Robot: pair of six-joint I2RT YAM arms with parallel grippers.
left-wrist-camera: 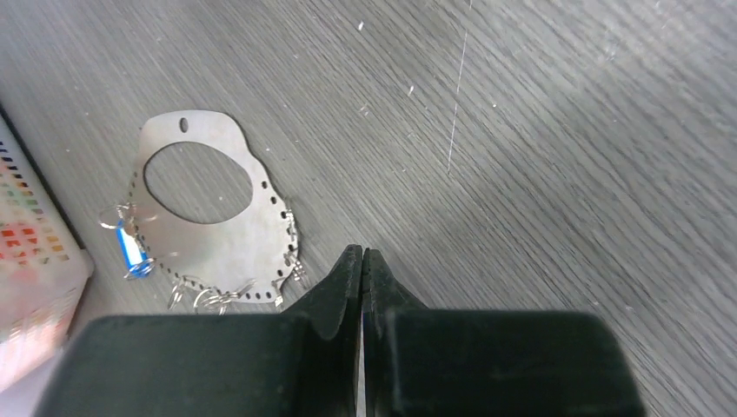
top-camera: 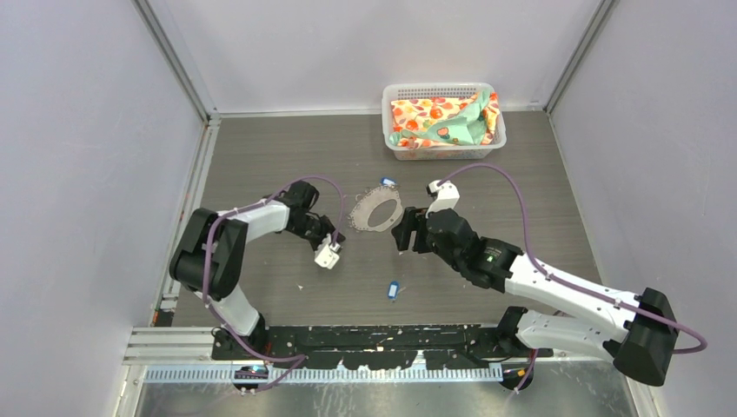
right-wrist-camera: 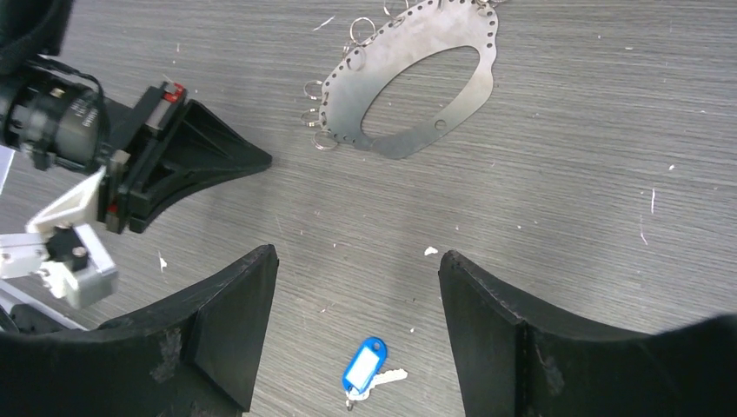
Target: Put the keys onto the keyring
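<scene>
The flat silver keyring plate (top-camera: 361, 217) (left-wrist-camera: 217, 256) (right-wrist-camera: 365, 78) lies in the table's middle, small wire rings along its edge. A blue tag (top-camera: 388, 182) (left-wrist-camera: 134, 250) is at its far edge. A second blue tag (top-camera: 393, 289) (right-wrist-camera: 363, 367) lies nearer the front, a key (right-wrist-camera: 389, 376) beside it. My left gripper (top-camera: 335, 239) is shut, left of the plate, nothing visible between its fingertips. My right gripper (top-camera: 407, 228) stands open above the table, right of the plate, nothing between its fingers.
A white basket (top-camera: 443, 151) with patterned cloth stands at the back right. The table (top-camera: 261, 148) is clear at the back left and far right. Walls enclose both sides and the back.
</scene>
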